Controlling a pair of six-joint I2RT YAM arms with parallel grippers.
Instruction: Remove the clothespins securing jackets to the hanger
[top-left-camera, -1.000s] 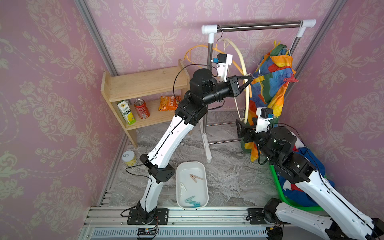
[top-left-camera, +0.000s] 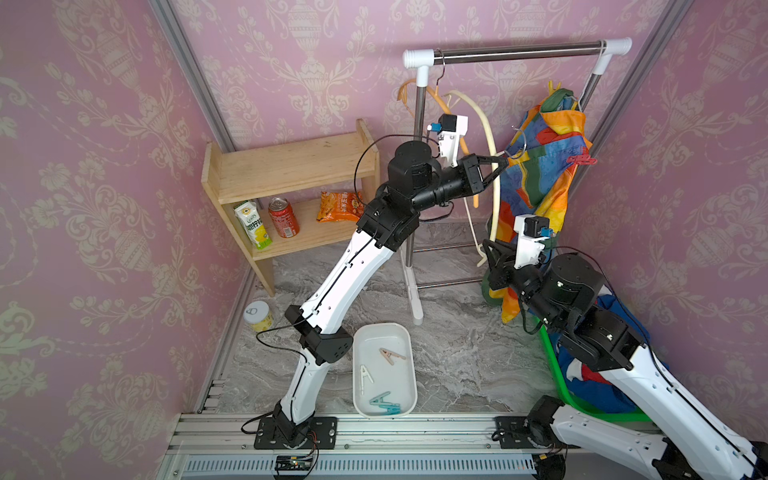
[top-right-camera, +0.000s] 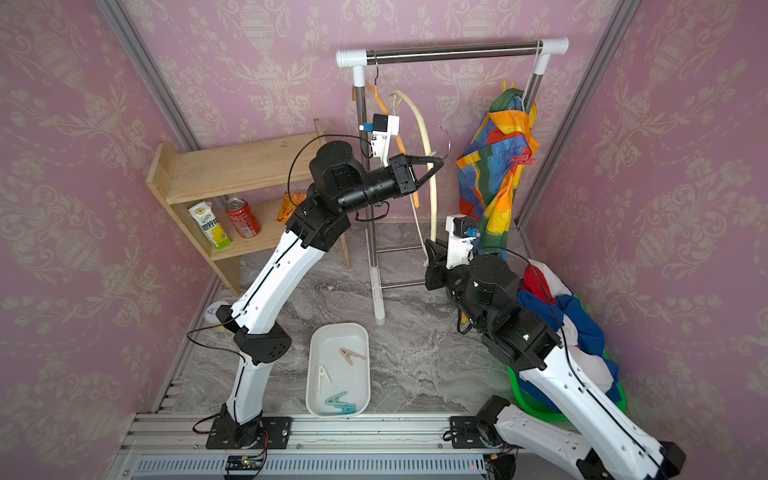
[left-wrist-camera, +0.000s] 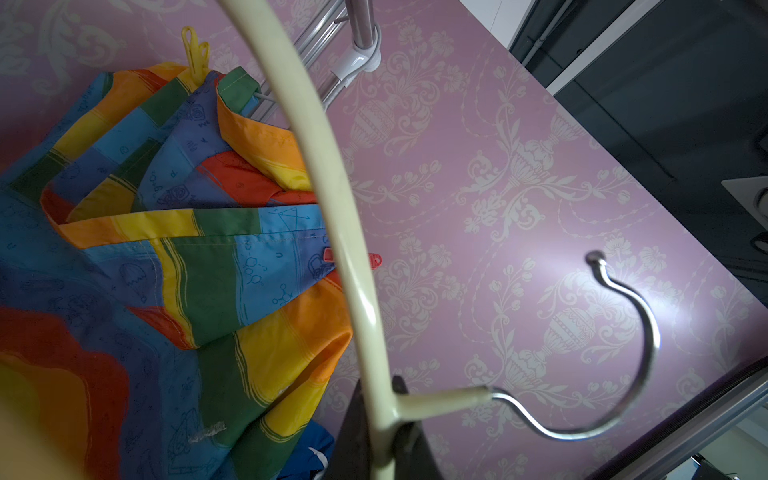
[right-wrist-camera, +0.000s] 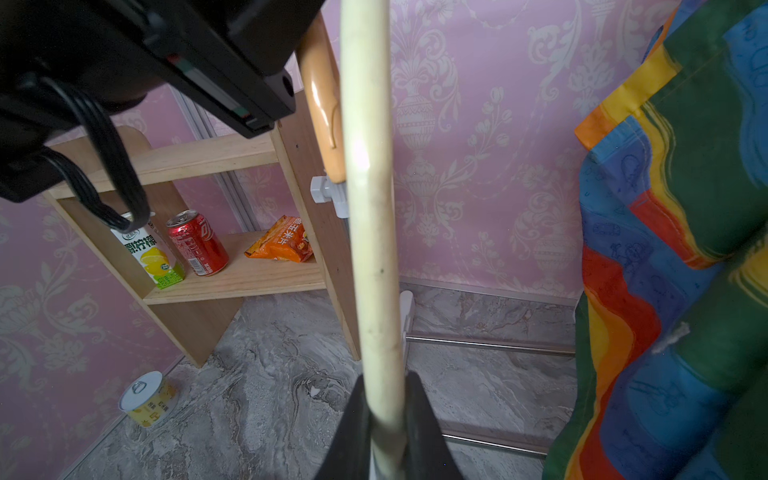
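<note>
A cream hanger (top-left-camera: 493, 132) with a metal hook (left-wrist-camera: 652, 344) is held off the rail by both arms. My left gripper (top-left-camera: 502, 160) is shut on it near the base of the hook. Lower down, my right gripper is shut on the hanger's end. No jacket hangs from this hanger. Several clothespins, among them a pinkish one (top-left-camera: 392, 354), a white one (top-left-camera: 365, 377) and a teal one (top-left-camera: 384, 400), lie in the white tray (top-left-camera: 357, 344). A red clip (top-left-camera: 584, 159) shows on the rainbow-coloured garment (top-left-camera: 540, 160) hanging at the right.
An orange hanger (top-left-camera: 464, 144) hangs from the rail (top-left-camera: 520, 53) close behind the cream one. The wooden shelf (top-left-camera: 288, 164) stands at left, holding a can, a carton and a snack bag. A green basket (top-left-camera: 556, 368) of clothes sits below my right arm.
My right gripper has moved rightward at the cream hanger's end. The orange hanger has swung round. My left gripper has shifted slightly right.
</note>
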